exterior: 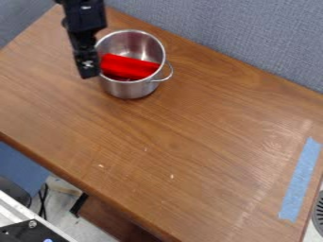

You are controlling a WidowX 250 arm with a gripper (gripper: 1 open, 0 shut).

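A steel pot (138, 88) with wire side handles rests on the wooden table (190, 142) toward the upper left. Inside it lies a red cylinder (130, 66). My black gripper (87, 63) comes in from the top and is at the pot's left side, partly covering that side of the rim; whether it is open or shut is unclear at this size.
A blue tape strip (297, 180) runs along the table's right side, with a round metal object (318, 216) at the edge beyond. A grey padded wall backs the table. The middle and lower table is clear.
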